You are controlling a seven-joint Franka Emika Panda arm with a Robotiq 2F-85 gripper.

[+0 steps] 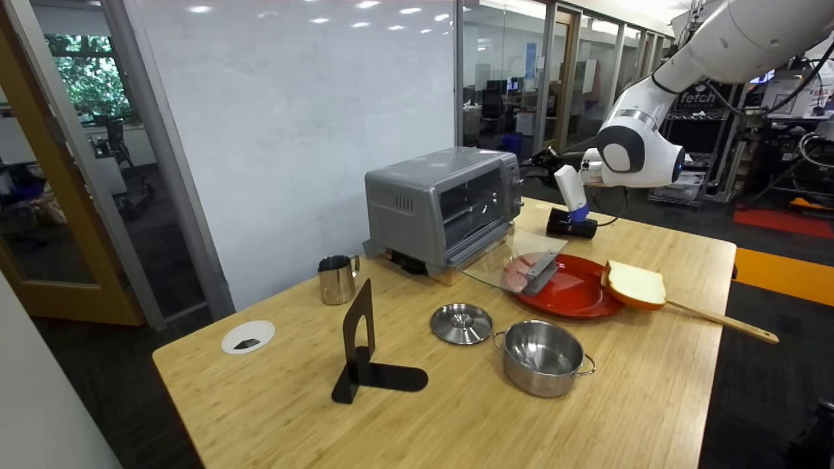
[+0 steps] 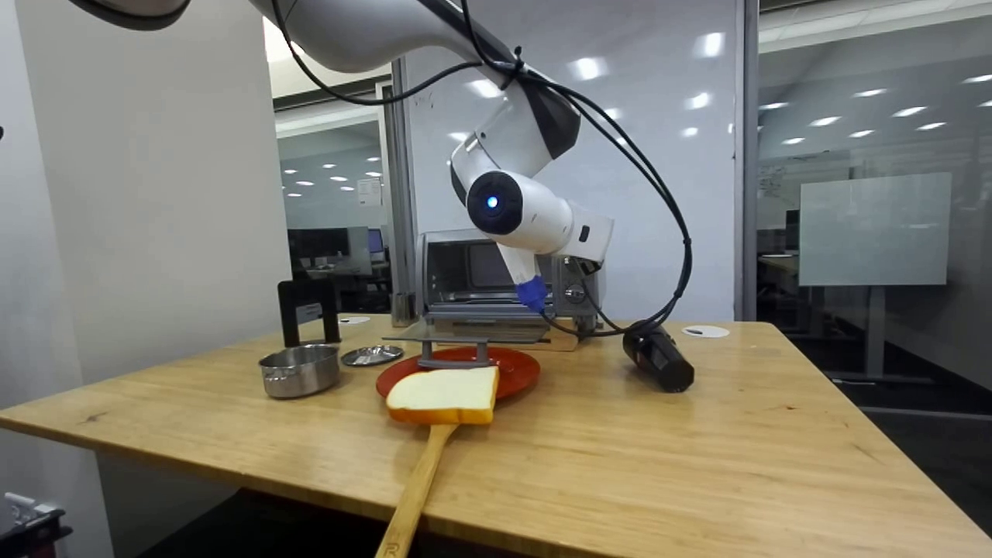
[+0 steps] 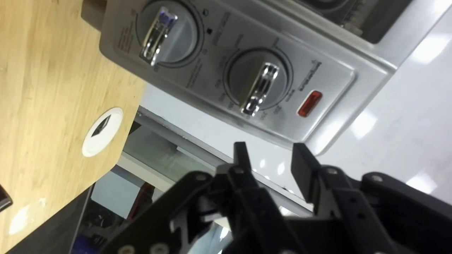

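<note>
The grey toaster oven (image 1: 438, 203) stands against the whiteboard, its glass door (image 1: 500, 262) folded down over the red plate's edge. Two knobs show on its control panel in the wrist view: a left knob (image 3: 169, 36) and a right knob (image 3: 259, 82), beside a red indicator light (image 3: 310, 103). My gripper is off the panel's edge, clear of both knobs. Its fingers stand partly apart, with only background visible in the gap. A bread slice (image 1: 637, 284) lies on the head of a wooden spatula (image 1: 723, 320), at the rim of the red plate (image 1: 582, 309).
A steel pot (image 1: 541, 363) and its lid (image 1: 461, 324) sit in front of the oven. Farther left are a steel pitcher (image 1: 337, 280) and a black bookend (image 1: 359, 352). A black cylindrical object (image 2: 658, 358) lies right of the oven. The table's right side is mostly free.
</note>
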